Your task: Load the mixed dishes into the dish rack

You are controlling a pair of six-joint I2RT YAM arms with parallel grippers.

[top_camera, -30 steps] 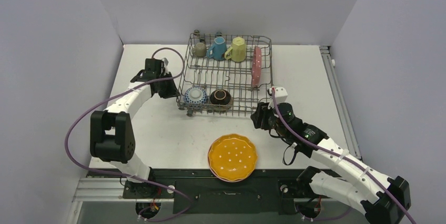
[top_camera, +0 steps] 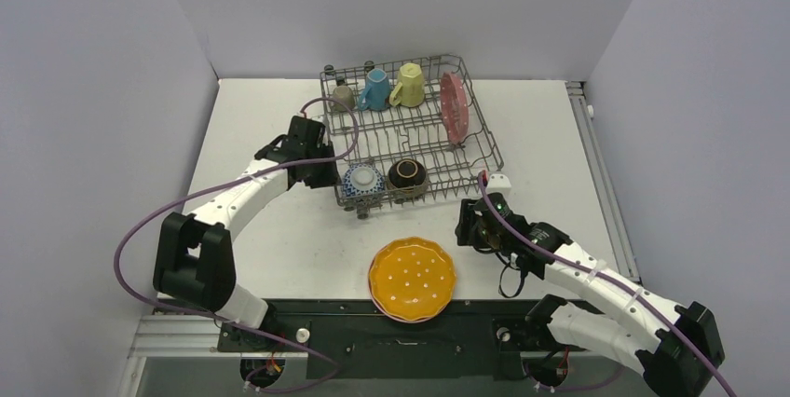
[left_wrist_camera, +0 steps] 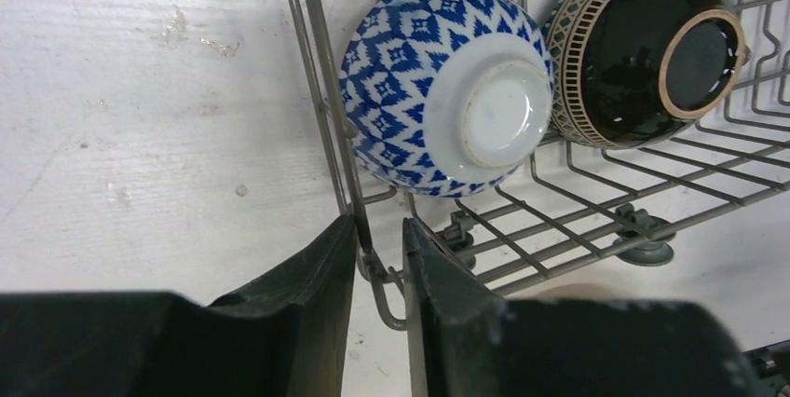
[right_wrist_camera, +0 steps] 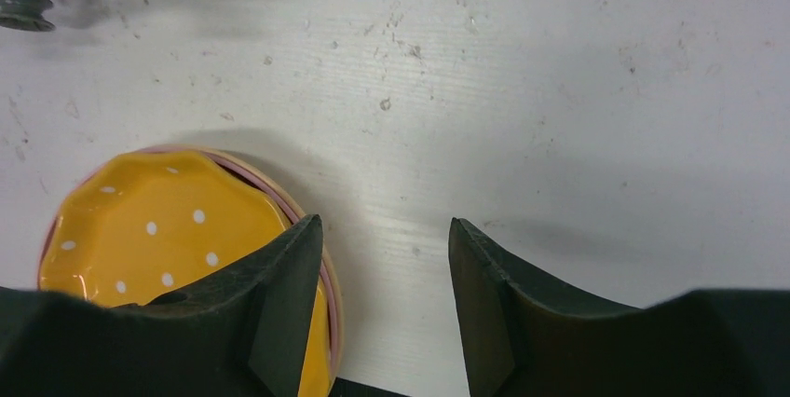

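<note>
The wire dish rack [top_camera: 401,136] stands askew at the back of the white table. At its front left corner, my left gripper is narrowly open, with a rack wire running between its fingers. In the rack's front row lie a blue-and-white bowl [left_wrist_camera: 401,80] and a black bowl [left_wrist_camera: 624,80], bases facing outward. Mugs in blue [top_camera: 376,89], yellow [top_camera: 411,84] and grey [top_camera: 343,97] stand along the back; a pink plate [top_camera: 454,106] leans at the right. A scalloped yellow plate [top_camera: 412,279] rests on pinkish plates on the table. My right gripper is open and empty, right of that stack.
The plate stack reaches over the table's front edge. Bare table lies right of the rack [top_camera: 540,155] and along the left side. Purple cables hang across both arms, and grey walls close in the back and sides.
The rack has turned, its front left corner shifting right and its back edge left, dishes with it. My left gripper has moved right and forward; the right one slightly toward the front.
</note>
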